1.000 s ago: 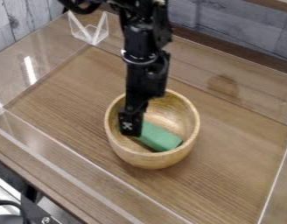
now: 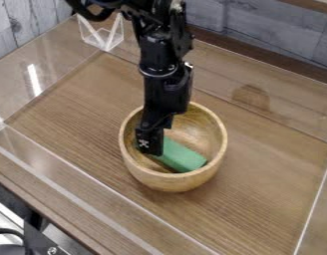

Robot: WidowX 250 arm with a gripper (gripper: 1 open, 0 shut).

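Note:
A wooden bowl (image 2: 203,127) sits on the wooden table, holding a green oblong block (image 2: 181,155) toward its right. The black robot arm reaches down from the top, and its gripper (image 2: 153,136) is inside the bowl at the left, at the upper-left end of the block. Whether the fingers touch or hold the block is unclear.
The wooden table (image 2: 67,120) is clear around the bowl. A grey wall stands at the back left, with a white object (image 2: 100,30) near it. A black cable lies at the lower left corner.
The gripper has shifted slightly and its fingers appear closer together at the block's upper-left end. The block has stayed in place within the bowl.

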